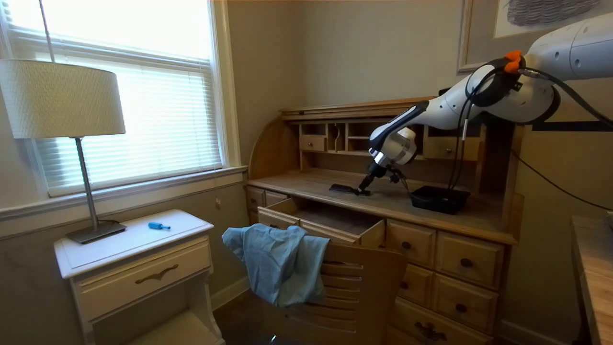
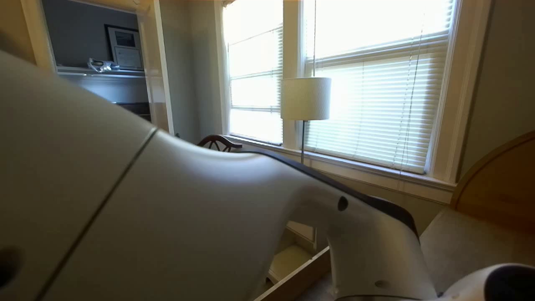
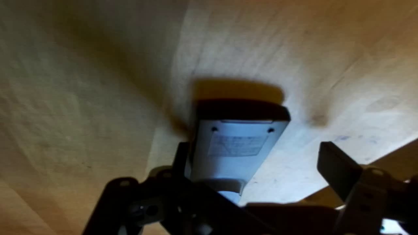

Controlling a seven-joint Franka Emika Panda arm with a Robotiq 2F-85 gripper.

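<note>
A grey device with a dark end and a printed label (image 3: 238, 145) lies on the wooden desktop, resembling a remote control. Its lower end is partly hidden behind my gripper in the wrist view. The fingers stand wide open. Close along the device's left edge is the left finger (image 3: 181, 160); whether they touch, I cannot tell. The right finger (image 3: 337, 168) is well clear of it, over bare wood. From exterior view 1, my gripper (image 1: 363, 187) is low at the desktop, at the right end of the dark, flat device (image 1: 342, 189).
A black tray (image 1: 439, 199) stands on the desk (image 1: 310, 183) to the gripper's right. In front, a desk drawer (image 1: 339, 217) is pulled out. Blue cloth (image 1: 281, 261) hangs over the chair (image 1: 359, 287). A blue object (image 1: 159, 226) lies on the white nightstand (image 1: 132, 241).
</note>
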